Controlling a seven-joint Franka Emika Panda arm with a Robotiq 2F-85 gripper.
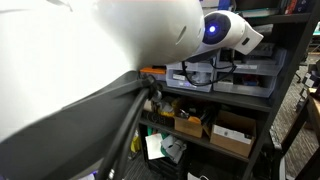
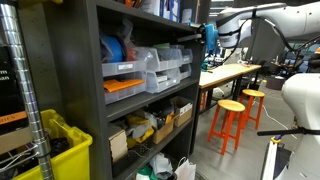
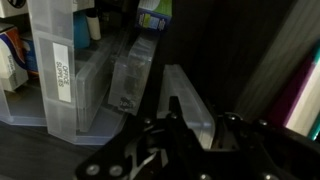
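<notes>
In the wrist view my gripper is at the bottom middle, its fingers closed on a pale, smooth-sided object. The object's far end points away from me over a dark surface; what it is cannot be told. A clear bin labelled "office supplies" stands left of it, with a small translucent container between the two. In exterior view 2 the gripper end of the arm is up by the right end of the shelf, too small to make out. Exterior view 1 shows the white arm, with the fingers hidden.
Clear plastic drawers line the middle shelf, with cardboard boxes below. A dark upright post closes the shelf's right side. Orange stools stand on open floor. A yellow bin is at the far left.
</notes>
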